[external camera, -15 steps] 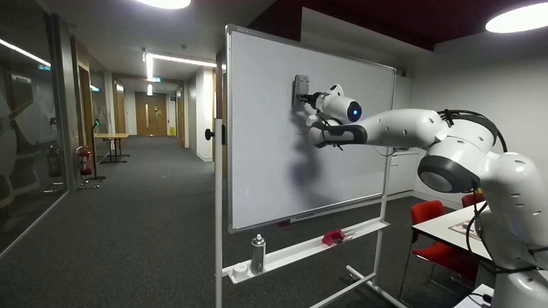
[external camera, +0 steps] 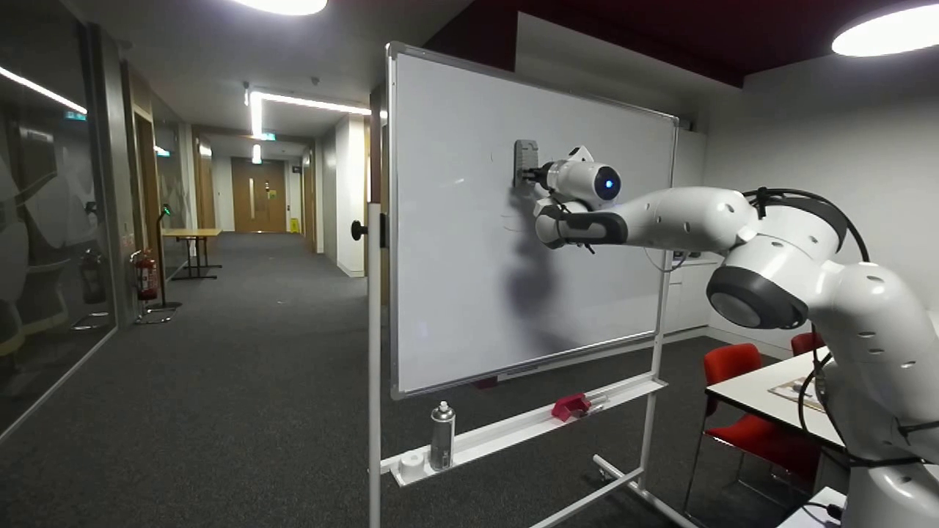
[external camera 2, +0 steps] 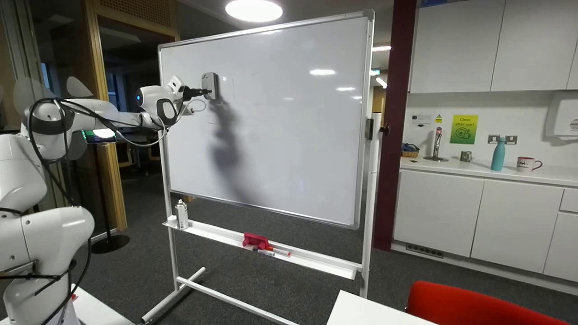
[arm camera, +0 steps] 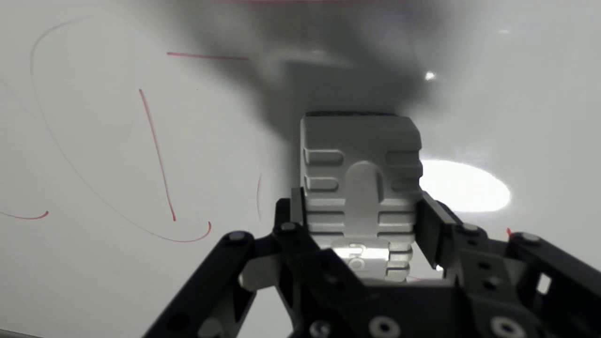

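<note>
A grey ribbed eraser [arm camera: 362, 197] is held between the two black fingers of my gripper, shut on its sides. In exterior view 1 the eraser [external camera: 525, 158] is up against the whiteboard [external camera: 458, 264], on its upper half. Exterior view 2 has the eraser [external camera 2: 210, 84] near the board's upper left, my gripper [external camera 2: 203, 92] at its lower part. Red strokes [arm camera: 156, 152] and a faint curved line [arm camera: 73, 166] mark the board left of the eraser in the wrist view. Whether its dark felt presses fully on the board is hard to tell.
Below the board, a ledge [external camera 2: 319, 262] carries a spray can [external camera 2: 182, 214], a white roll-like object [external camera: 411, 465], a red holder [external camera 2: 255, 240] and markers [external camera 2: 279, 251]. A white table [external camera: 775, 396] and red chair [external camera: 735, 362] stand nearby. The board around the eraser is unobstructed.
In exterior view 1 the eraser and gripper have shifted slightly right and down across the board. The eraser was in the gripper before, too.
</note>
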